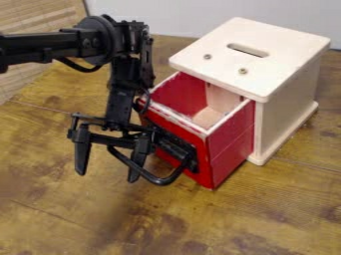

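My black gripper hangs low in front of the red drawer, to its left, with its two fingers pointing down and spread apart, nothing visible between them. Its housing and cables overlap the drawer's front. The drawer is pulled out of a pale wooden box with a slot and two knobs or bolts on top. The drawer's light interior looks empty as far as it shows.
The wooden floor is clear in the foreground and to the right of the box. A pale mat or board lies at the far left, behind the arm.
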